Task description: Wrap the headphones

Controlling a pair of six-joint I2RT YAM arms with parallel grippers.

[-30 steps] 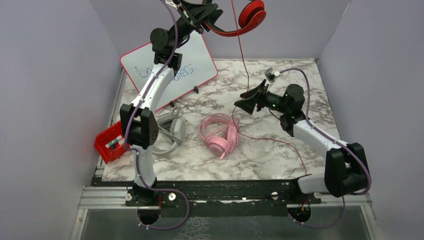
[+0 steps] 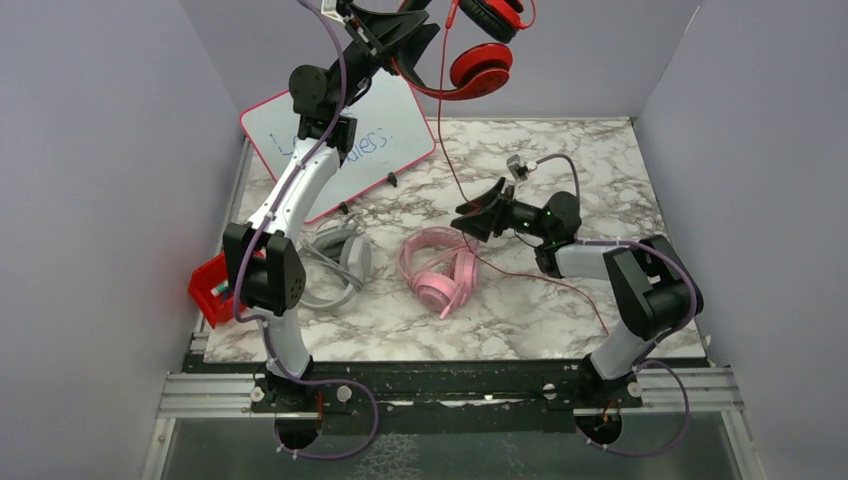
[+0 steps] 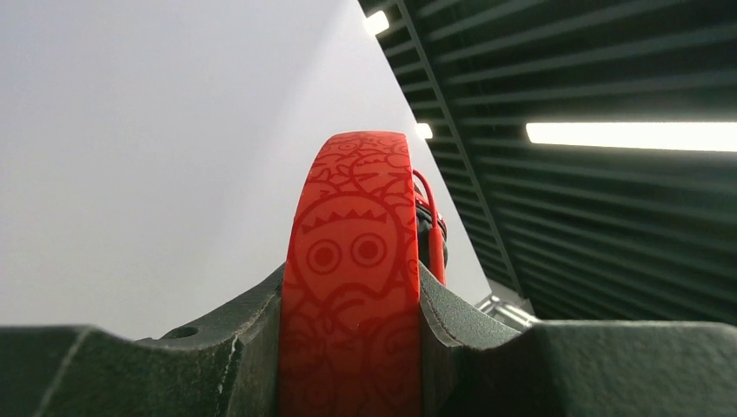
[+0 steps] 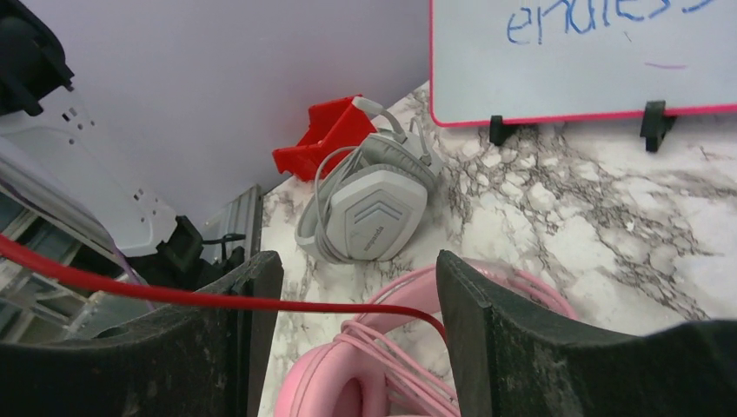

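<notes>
Red headphones [image 2: 480,70] hang high at the top of the top view, with my left gripper [image 2: 405,30] shut on their band; the patterned red band [image 3: 348,261] fills the space between its fingers in the left wrist view. The red cable [image 4: 174,295] runs down from them past my right gripper [image 2: 478,208] and trails across the table to the front right. In the right wrist view this gripper's fingers stand apart, with the cable crossing between them; whether it touches them I cannot tell.
Pink headphones [image 2: 440,295] with wound cable lie mid-table below my right gripper. Grey headphones [image 2: 355,260], a red bin [image 2: 205,285] and a leaning whiteboard [image 2: 390,130] are at the left and back left. The table's right back is clear.
My right gripper has moved left and slightly down in the top view along the cable.
</notes>
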